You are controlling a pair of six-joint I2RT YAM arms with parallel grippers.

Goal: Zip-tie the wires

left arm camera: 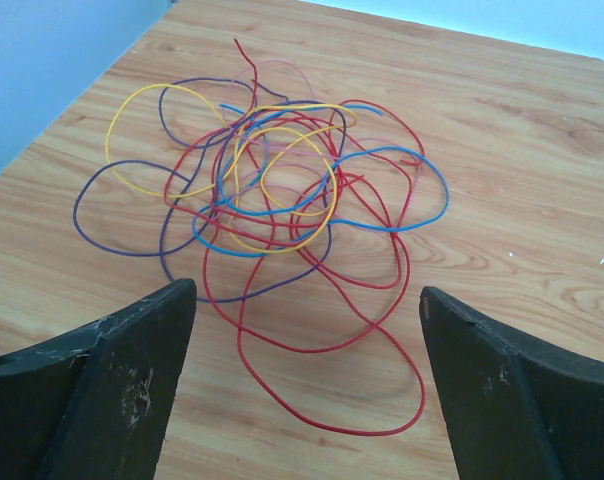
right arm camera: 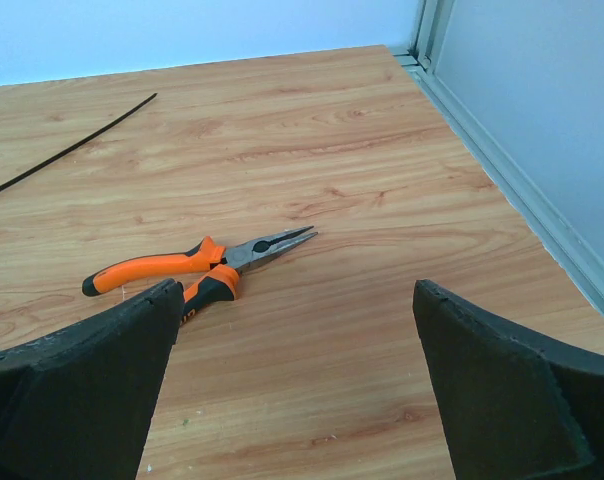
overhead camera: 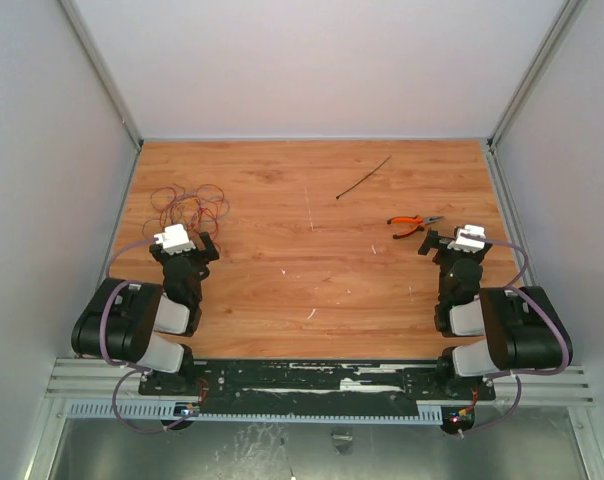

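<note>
A loose tangle of red, blue, yellow, purple and pink wires (overhead camera: pixel 187 208) (left arm camera: pixel 282 200) lies on the table's left side, just beyond my left gripper (overhead camera: pixel 190 250), which is open and empty. A black zip tie (overhead camera: pixel 363 177) (right arm camera: pixel 69 147) lies diagonally toward the back, right of centre. Orange-handled needle-nose pliers (overhead camera: pixel 407 221) (right arm camera: pixel 152 267) lie on the right side, just beyond my right gripper (overhead camera: pixel 450 243), which is also open with nothing between its fingers.
The wooden table (overhead camera: pixel 272 280) is clear through the middle and front, apart from small pale marks. White walls (overhead camera: pixel 312 70) enclose the back and both sides, close to the wires on the left.
</note>
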